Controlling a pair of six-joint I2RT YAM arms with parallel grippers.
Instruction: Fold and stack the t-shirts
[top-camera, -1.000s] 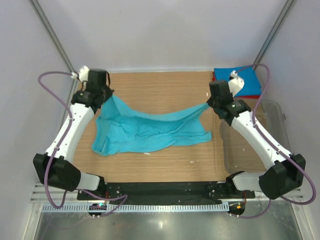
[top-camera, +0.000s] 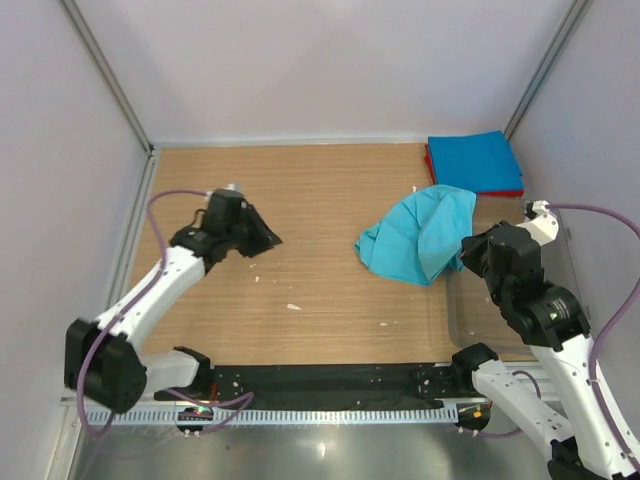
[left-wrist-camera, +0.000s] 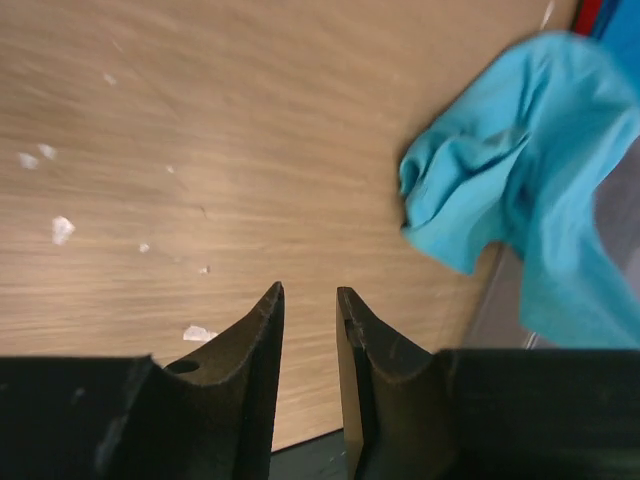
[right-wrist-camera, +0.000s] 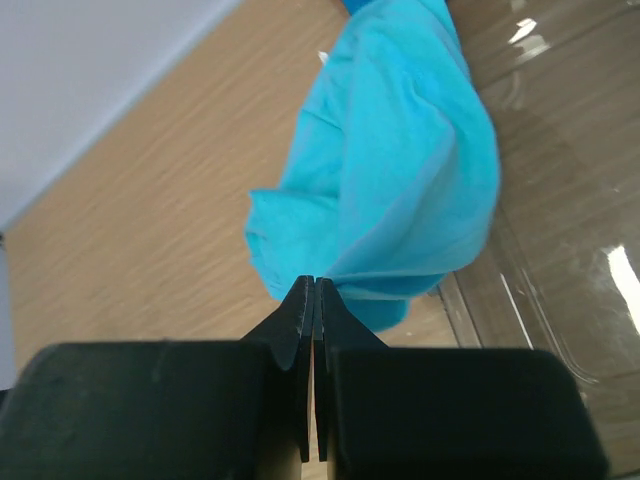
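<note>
The turquoise t-shirt (top-camera: 412, 240) is bunched toward the right side of the wooden table, partly lying on it and partly drawn up toward my right gripper (top-camera: 468, 255). In the right wrist view the shirt (right-wrist-camera: 400, 180) narrows to the fingertips of that gripper, which is shut on its edge. My left gripper (top-camera: 276, 240) is over the left-centre of the table, well apart from the cloth. From the left wrist view, its fingers (left-wrist-camera: 262, 340) stand part open with only bare table showing between them.
Folded blue and red shirts (top-camera: 475, 163) are stacked at the back right. A clear plastic bin (top-camera: 458, 320) stands on the right, beside and partly below the t-shirt. Most of the table (top-camera: 330, 190) is bare, with small white scraps (top-camera: 293, 307).
A second ago the shirt was spread between both grippers. The left let go. The right lifted the shirt and dragged it well to the right.
</note>
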